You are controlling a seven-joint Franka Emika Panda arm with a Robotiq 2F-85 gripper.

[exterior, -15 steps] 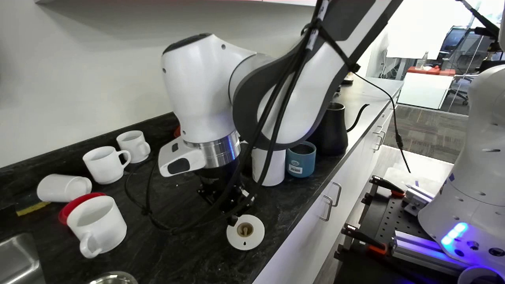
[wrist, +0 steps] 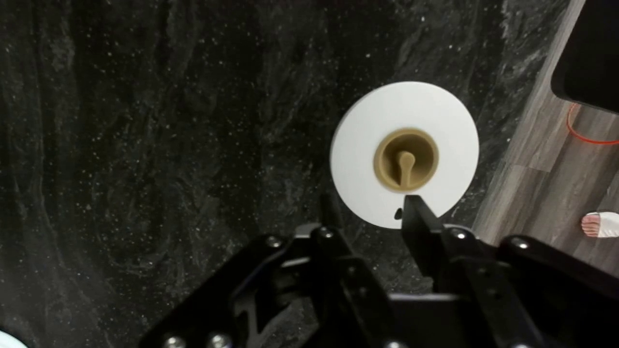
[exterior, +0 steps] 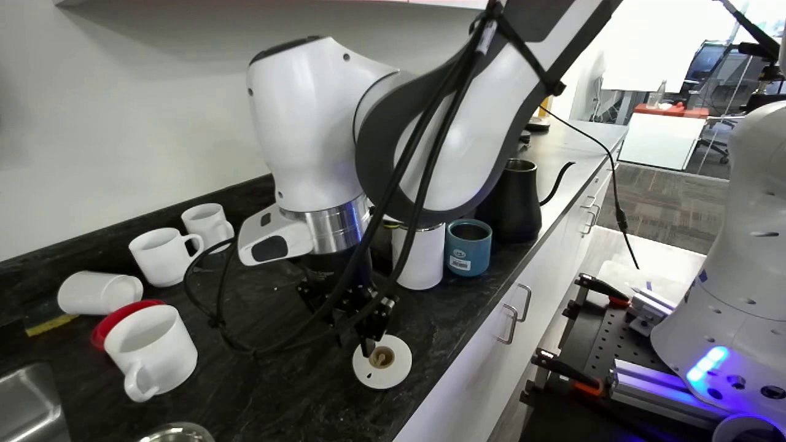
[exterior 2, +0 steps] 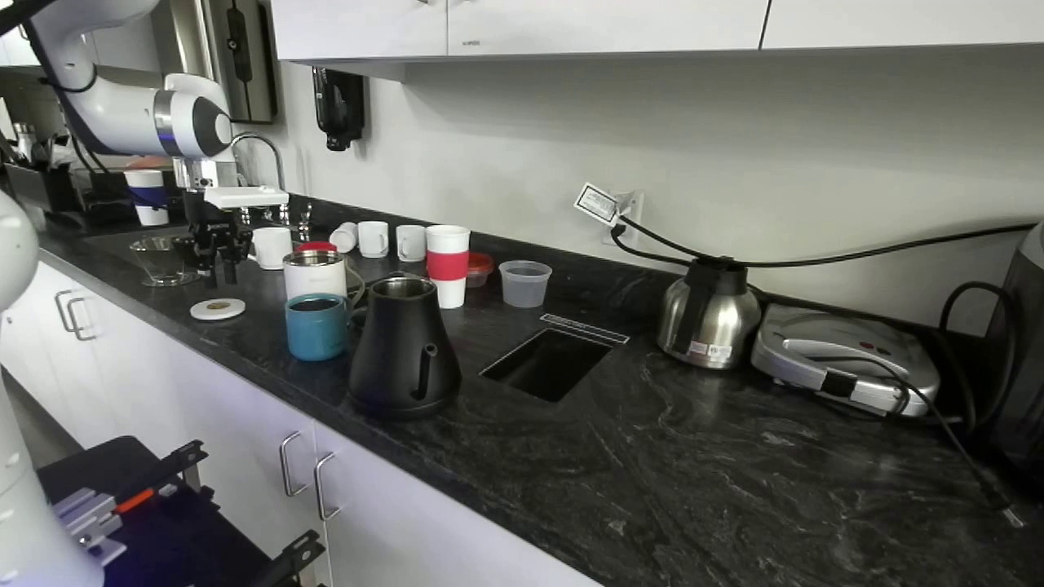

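Note:
A round white lid (wrist: 360,156) with a tan recessed centre (wrist: 426,165) and a small dark hole near its rim lies flat on the dark counter. My gripper is open above the counter, and nothing is between its fingers. In the wrist view one finger (wrist: 419,223) overlaps the lid's lower edge, and the other lies just left of it. Exterior view 1 has the gripper (exterior: 354,339) by the wall-side edge of the lid (exterior: 398,368). From the far side, the fingers hang above and behind the lid (exterior 2: 217,310).
A white canister (exterior 2: 305,282), a teal mug (exterior 2: 315,333) and a black kettle (exterior 2: 401,357) stand along the counter near the lid. Several white mugs, one (exterior: 158,353) upright in front, cluster by the wall. The counter's front edge runs close to the lid.
The arm has shifted slightly up and a little left in exterior view 1. The lid has stayed in place.

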